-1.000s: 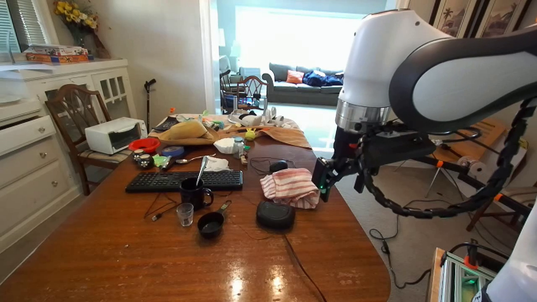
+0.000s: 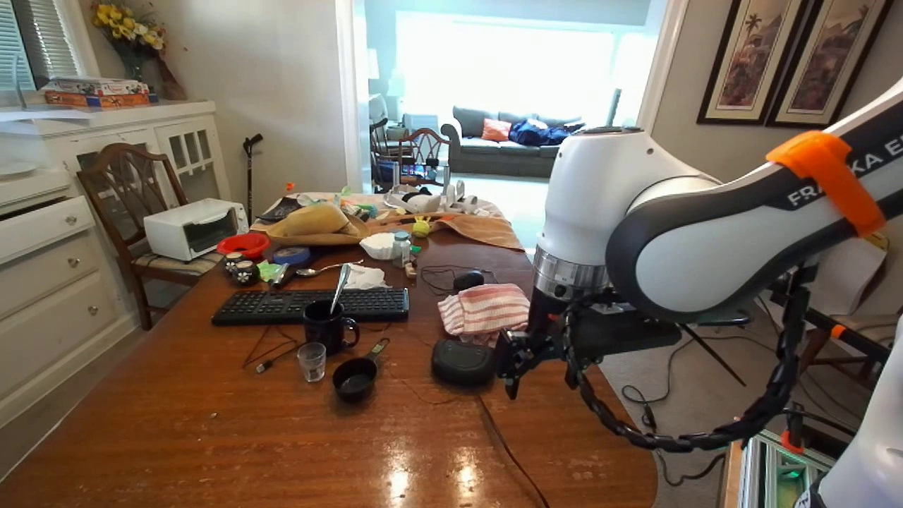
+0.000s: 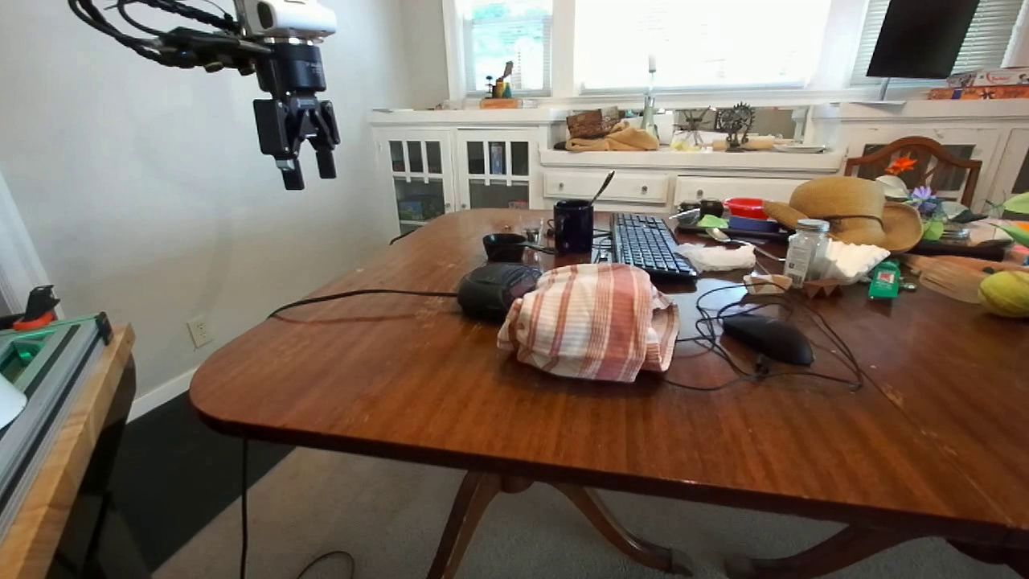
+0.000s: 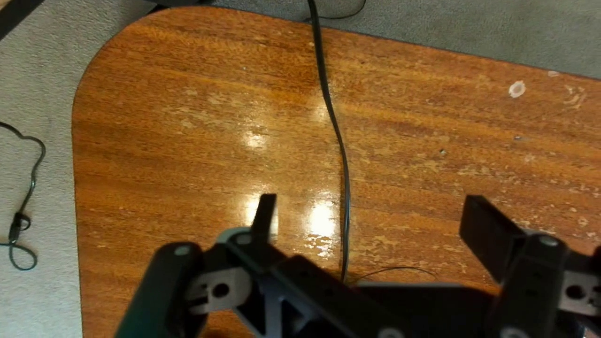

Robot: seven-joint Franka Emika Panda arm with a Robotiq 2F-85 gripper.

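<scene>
My gripper (image 3: 309,174) hangs in the air with its fingers spread and nothing between them. In the wrist view, bare tabletop and a black cable (image 4: 344,186) lie below the open gripper. A black rounded case (image 2: 463,363) rests on the table, left of the gripper in exterior view 1. Behind the case is a folded red-and-white striped cloth (image 2: 486,310). Farther left stand a black mug (image 2: 322,327) with a spoon in it, a clear glass (image 2: 312,363) and a small black scoop (image 2: 355,379).
A black keyboard (image 2: 254,307) lies behind the mug. A mouse (image 3: 768,338) with a loose cable sits beyond the cloth. A straw hat (image 3: 839,207), a jar (image 3: 806,252) and other clutter fill the far end. The near part of the table (image 2: 279,449) is mostly clear.
In exterior view 1 my arm and gripper have moved left and lower, from beside the cloth to near the black case. Objects on the table look unmoved.
</scene>
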